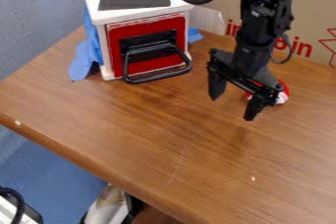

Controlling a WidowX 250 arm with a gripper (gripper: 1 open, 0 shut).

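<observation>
A black gripper (234, 94) on the arm hangs low over the right rear of the wooden table (132, 149), its two fingers apart and pointing down, open. Just behind it a small red and white object (281, 93) rests on the table, partly hidden by the gripper; whether they touch I cannot tell.
At the back left stands a white toy oven (134, 4) with a red front and black handle, on a blue cloth (86, 53). Cardboard with red print (315, 17) backs the table. The table's front and middle are clear.
</observation>
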